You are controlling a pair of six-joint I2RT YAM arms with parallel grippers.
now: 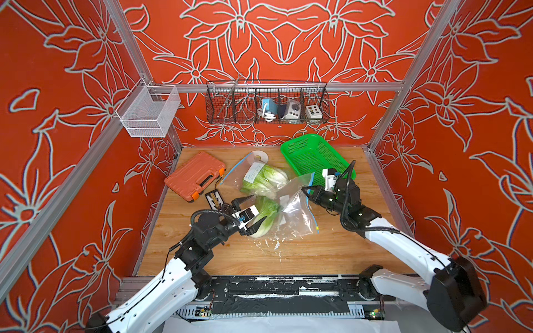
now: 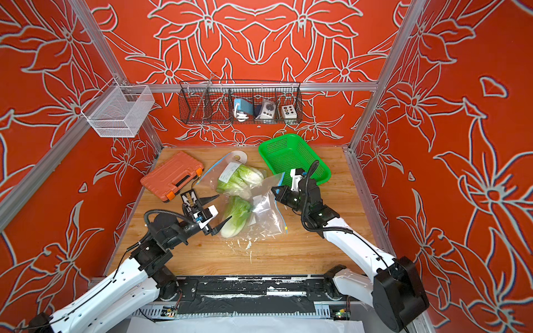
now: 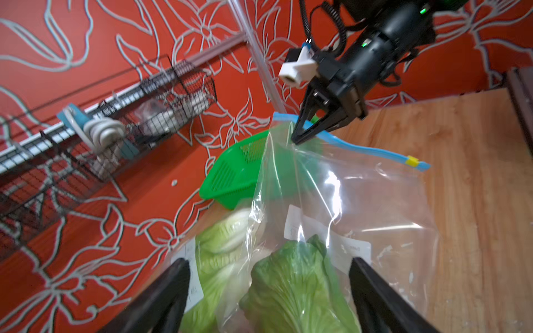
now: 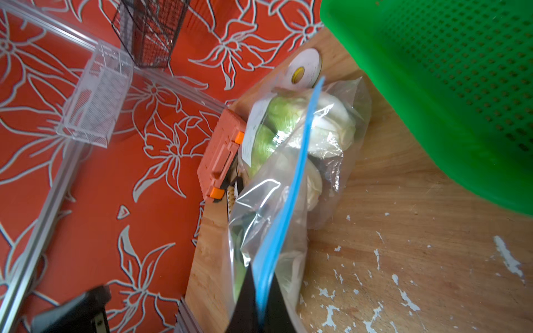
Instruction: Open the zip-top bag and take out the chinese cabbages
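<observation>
A clear zip top bag (image 3: 372,205) with a blue zip strip and a yellow slider is lifted at its zip end. My right gripper is shut on that blue strip (image 4: 283,216). Inside the bag's lower end rests one chinese cabbage (image 2: 237,215), leafy end toward the opening. Around it from the left stands my left gripper (image 2: 216,211), open, with no grip on bag or cabbage. A second clear bag with chinese cabbages (image 1: 265,176) and a white label lies just behind. Whether the lifted bag's mouth is parted cannot be told.
The green basket (image 1: 316,158) stands behind my right gripper, empty. An orange toolbox (image 1: 195,176) and a small dark box (image 1: 214,198) lie at the left. A roll of tape (image 4: 304,68) sits at the back. The front of the table (image 1: 311,258) is clear.
</observation>
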